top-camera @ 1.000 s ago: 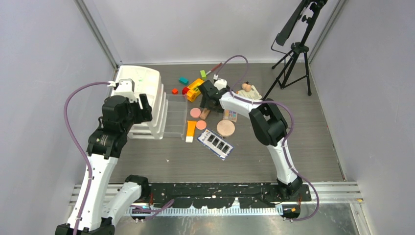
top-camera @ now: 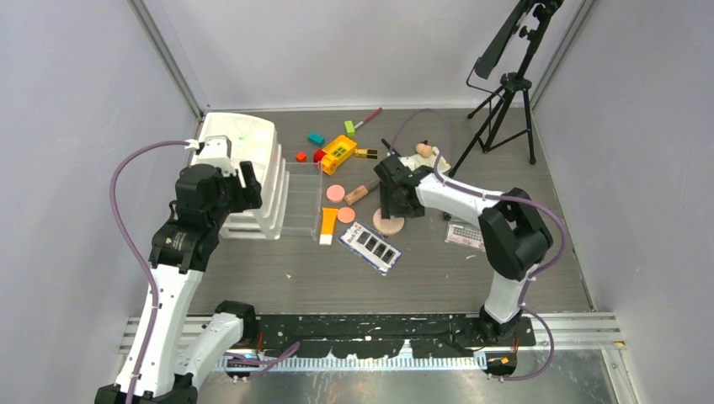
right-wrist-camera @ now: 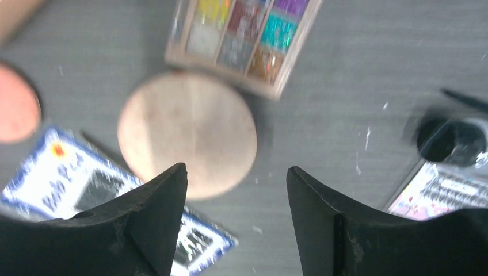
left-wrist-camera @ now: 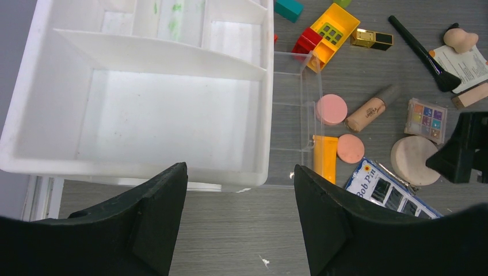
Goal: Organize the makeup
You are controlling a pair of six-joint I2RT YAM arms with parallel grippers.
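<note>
Above the white organizer (left-wrist-camera: 172, 109) and its clear drawer (left-wrist-camera: 288, 126), my left gripper stands open and empty. My right gripper is also open, near the round beige compact (right-wrist-camera: 187, 132), with nothing between its fingers; the view is blurred. An eyeshadow palette (left-wrist-camera: 426, 121) lies behind the compact and is covered by the right arm in the top view. Two pink round items (top-camera: 336, 194), a foundation bottle (top-camera: 356, 196), a yellow tube (top-camera: 328, 225) and a lash card (top-camera: 370, 247) lie between drawer and compact. A black brush (left-wrist-camera: 423, 54) and a gold lipstick (left-wrist-camera: 371, 39) lie farther back.
Toy blocks, a yellow one (top-camera: 338, 154) and a teal one (top-camera: 316, 139) among them, lie behind the drawer. A black tripod (top-camera: 514, 84) stands at the back right. A pinkish pack (top-camera: 466, 236) lies right of the compact. The front of the table is clear.
My right gripper has moved right and toward the front, from near the foundation bottle to the compact, and now covers the palette in the top view. The left arm has stayed still.
</note>
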